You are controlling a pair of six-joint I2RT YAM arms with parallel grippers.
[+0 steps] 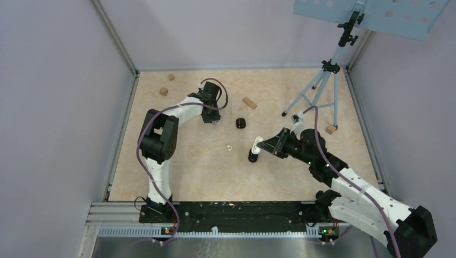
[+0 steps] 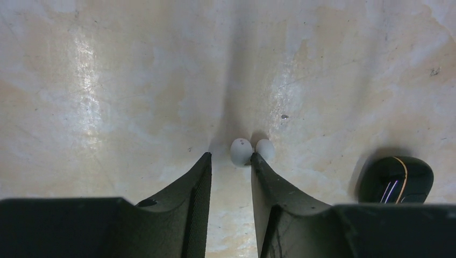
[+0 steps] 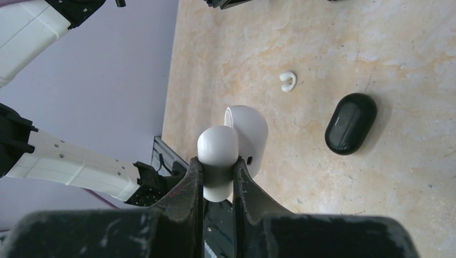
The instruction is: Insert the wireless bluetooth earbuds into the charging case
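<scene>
In the right wrist view my right gripper is shut on the white charging case [image 3: 251, 131], whose rounded lid stands open. My left gripper is part open, low over the table. Two small white rounded ends, apparently of one earbud [image 2: 241, 151], show at its right fingertip, one in front of the gap and one beyond that finger; whether they touch it I cannot tell. From above, this earbud is mostly hidden by the left gripper [image 1: 211, 115]. A C-shaped white earbud [image 3: 289, 81] lies alone mid-table, seen also in the top view [image 1: 229, 148].
A black case with a gold line [image 1: 240, 123] lies right of the left gripper. Another black case [image 1: 253, 156] sits close below the white one. Wooden blocks [image 1: 249, 102] lie toward the back, and a tripod [image 1: 329, 67] stands back right. The front-left table is clear.
</scene>
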